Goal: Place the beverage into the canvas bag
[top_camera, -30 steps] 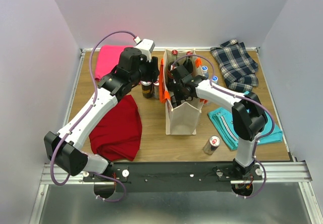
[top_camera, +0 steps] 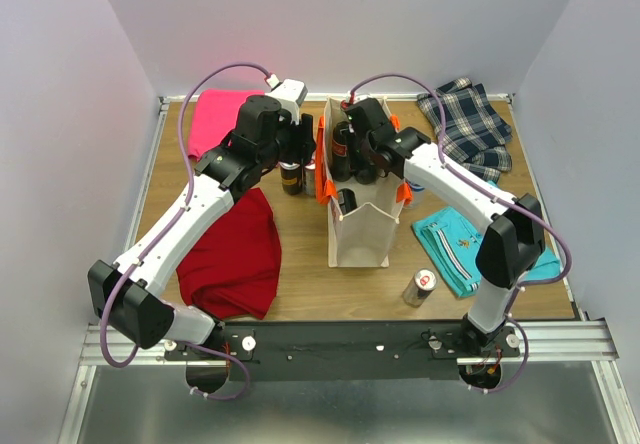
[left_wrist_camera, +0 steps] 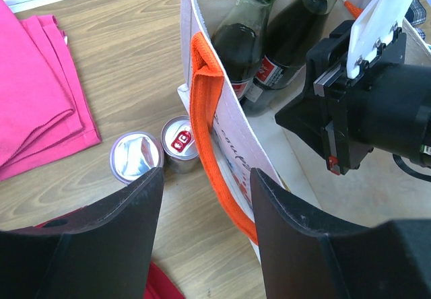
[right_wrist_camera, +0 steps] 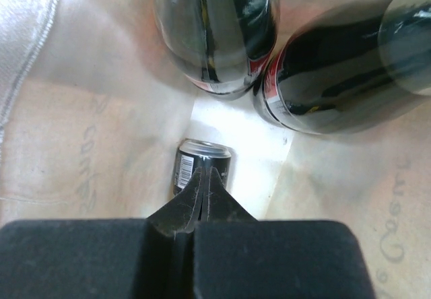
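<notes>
The canvas bag (top_camera: 362, 236) stands upright in mid-table with orange handles. Inside it, a black can (right_wrist_camera: 202, 152) lies on the floor, and two dark glass bottles (right_wrist_camera: 214, 36) lean together at the far end. My right gripper is shut above the can, fingertips together with nothing between them; the can is outside the fingers and partly hidden by them. Left of the bag, my left gripper stays open, its fingers either side of empty space. Below it are a silver can (left_wrist_camera: 180, 138) and a dark-bodied drink (top_camera: 291, 177).
Another silver can (top_camera: 419, 287) stands at the front right. Cloths lie around: pink (top_camera: 215, 122), red (top_camera: 232, 264), turquoise (top_camera: 450, 244) and plaid (top_camera: 468, 129). Bare wood shows left and right of the bag's front.
My right gripper has risen away from the black can, which is still on the bag floor. The right arm shifted up and back. My left arm has not moved.
</notes>
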